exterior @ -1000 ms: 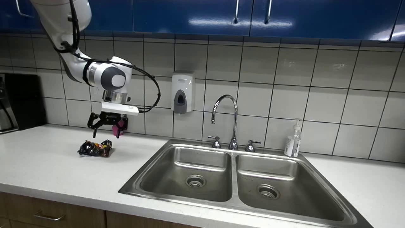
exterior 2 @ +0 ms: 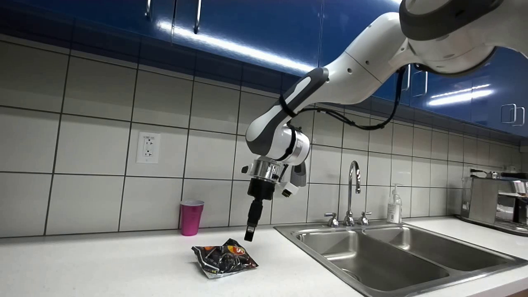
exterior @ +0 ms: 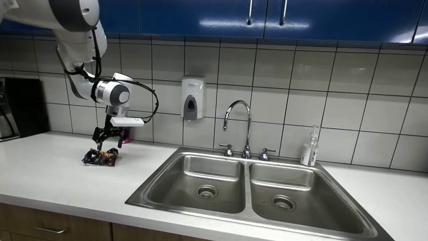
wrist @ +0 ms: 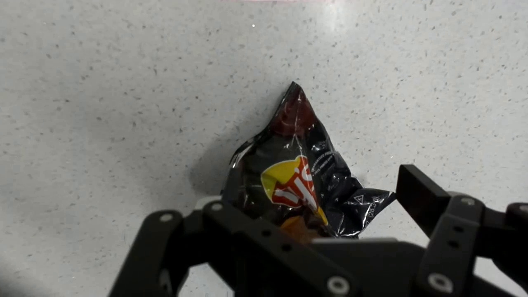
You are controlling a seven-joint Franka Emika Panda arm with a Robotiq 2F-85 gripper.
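Observation:
A crumpled dark snack bag (exterior 2: 225, 258) with a yellow and red logo lies on the white counter, left of the sink. My gripper (exterior: 110, 146) points down just above and behind it, its fingers spread wide. From the wrist, the bag (wrist: 297, 183) shows below and between the two black fingers, its lower part hidden behind the gripper's body. Nothing is held. In the second exterior view the fingertips (exterior 2: 249, 233) are close to the bag's right rear side, off the counter.
A pink cup (exterior 2: 191, 218) stands against the tiled wall behind the bag. To the right is a double steel sink (exterior: 245, 180) with a tall faucet (exterior: 247, 128), and a soap bottle (exterior: 310, 148) at its back corner. The counter left of the bag is clear.
My arm has come down and slightly left, bringing the open gripper nearer the bag and covering more of the pink cup. The bag has not moved.

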